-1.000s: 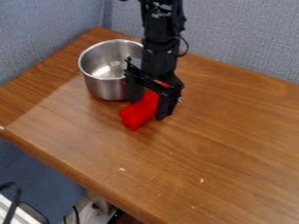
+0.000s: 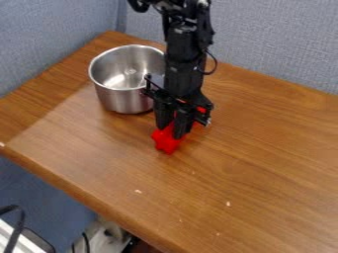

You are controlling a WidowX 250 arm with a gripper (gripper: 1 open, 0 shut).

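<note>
A red object [image 2: 168, 140] lies on the wooden table, largely hidden behind my black gripper [image 2: 179, 112], which is down over it. The fingers are around or just over the red object; I cannot tell whether they touch it or how far they stand apart. A steel pot [image 2: 117, 74] stands just left and behind the gripper.
The wooden table [image 2: 258, 188] is clear to the right and in front. Grey padded walls rise at the back and left. Cables show beyond the table's lower left edge.
My gripper has drawn inward over the red object, its fingers appearing closer together than before, and now covers more of it.
</note>
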